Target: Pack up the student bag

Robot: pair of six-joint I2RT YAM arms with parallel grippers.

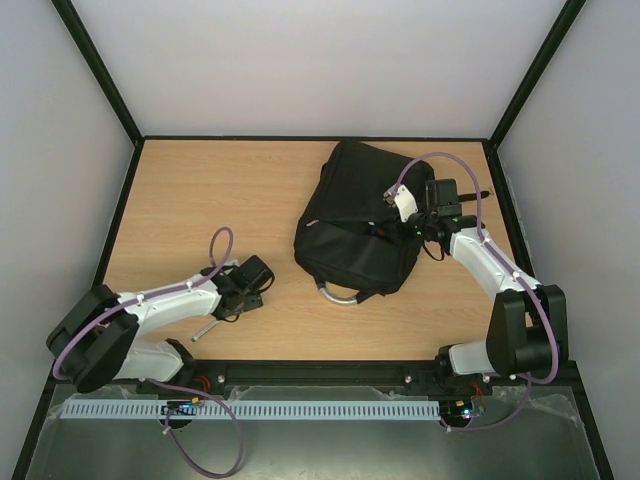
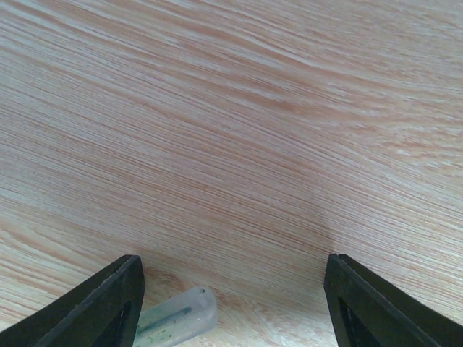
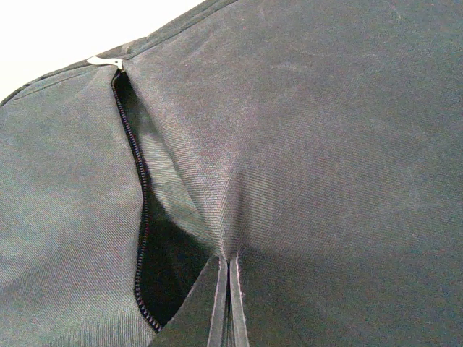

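Note:
The black bag [image 1: 355,255] lies on the right half of the table, its front pocket unzipped and gaping. My right gripper is shut on a fold of the bag's cloth at the pocket's edge, beside the dark opening [image 3: 163,246]. At the front left, my left gripper hangs low over the wood, its fingers wide apart. A whitish, translucent rod [image 2: 177,318] shows its rounded end by the left finger, not pinched; the rest is hidden behind that finger. From above, the rod [image 1: 204,330] sticks out beside the left gripper.
Small blue and red bits [image 1: 375,230] show inside the pocket opening. A grey handle [image 1: 338,295] loops out at the bag's front. The table [image 1: 210,190] is bare behind the left arm and between it and the bag.

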